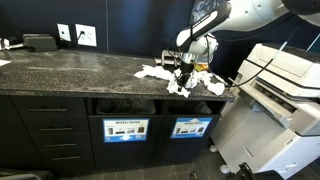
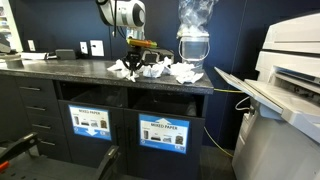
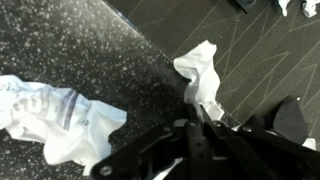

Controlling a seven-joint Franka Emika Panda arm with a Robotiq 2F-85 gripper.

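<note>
Several crumpled white papers [image 1: 156, 72] lie in a loose pile on the right part of the dark counter. My gripper [image 1: 183, 79] points down at the pile, close to the counter's front edge. In the wrist view the gripper is shut. A white paper piece [image 3: 199, 72] reaches out past its fingertips, over the counter edge; I cannot tell whether any of it is pinched. A larger crumpled paper [image 3: 62, 118] with faint print rests on the speckled counter beside the gripper.
The counter [image 1: 80, 75] is mostly clear to the left, with a few things at its far left end. Below it are two open-topped bays with mixed paper signs [image 1: 125, 130]. A large white machine [image 2: 285, 110] stands at the right. A clear plastic bucket [image 2: 193, 48] is behind the pile.
</note>
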